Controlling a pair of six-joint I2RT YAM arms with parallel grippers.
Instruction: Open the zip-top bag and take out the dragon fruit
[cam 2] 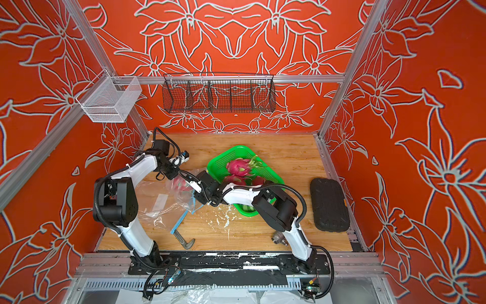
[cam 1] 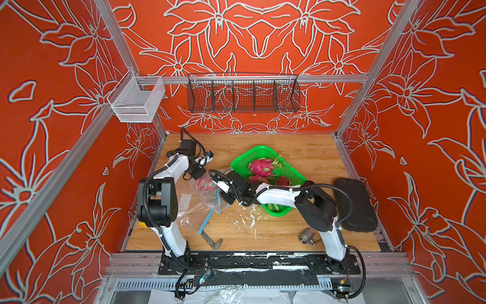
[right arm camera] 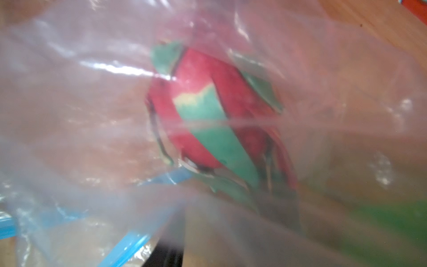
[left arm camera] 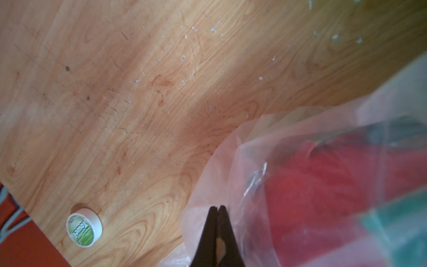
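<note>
The clear zip top bag (cam 1: 191, 216), with blue zip strips (cam 1: 205, 221), lies on the left of the table. Inside it is a pink dragon fruit (cam 1: 204, 184) with green scales, seen through film in the right wrist view. At the bag's far end my left gripper is shut; film lies around its fingertips, and I cannot tell whether any is pinched. My right gripper has its fingers apart around the near end of the fruit (right arm camera: 200, 133). Film covers much of that view, so contact with the fruit is unclear.
A green basket (cam 1: 260, 148) with several dragon fruits stands right of the bag, partly under my right arm. A tool handle (cam 1: 211, 241), a metal fitting (cam 1: 306, 235) and a black case (cam 1: 355, 202) lie nearer. The back of the table is clear but for a small white tub with a green label at the left.
</note>
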